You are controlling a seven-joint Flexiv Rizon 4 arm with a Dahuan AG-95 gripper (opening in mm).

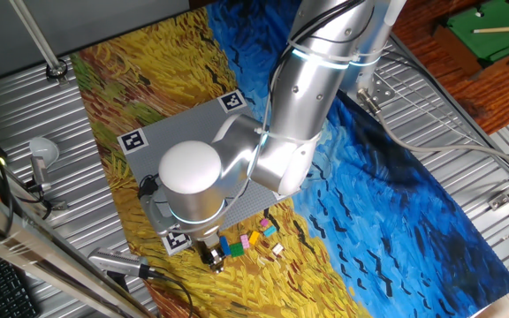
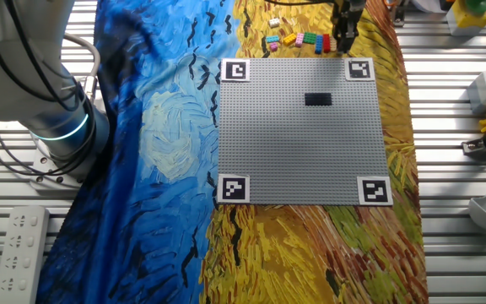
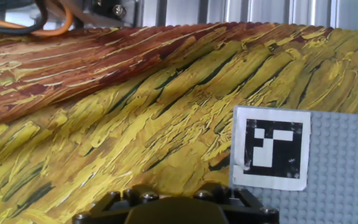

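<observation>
My gripper [image 1: 216, 262] is low beside the left end of a row of small bricks, just off the grey baseplate [image 2: 260, 127]. In exterior view 2 the gripper [image 2: 345, 44] shows as a dark shape at the row's right end. Among the bricks are a blue one [image 1: 224, 244], a green one [image 1: 236, 250], a pink one [image 1: 245, 240] and a red one [image 2: 326, 41]. A black brick [image 2: 317, 99] lies on the baseplate. Dark gripper parts line the wrist view's bottom edge; whether the fingers are apart or hold anything is unclear.
Marker squares sit at the baseplate's corners, one of them [image 3: 272, 149] close in the wrist view. A white brick [image 1: 277, 249] lies slightly apart from the row. A silver device [image 1: 117, 263] with a cable is left of the gripper. Much of the baseplate is bare.
</observation>
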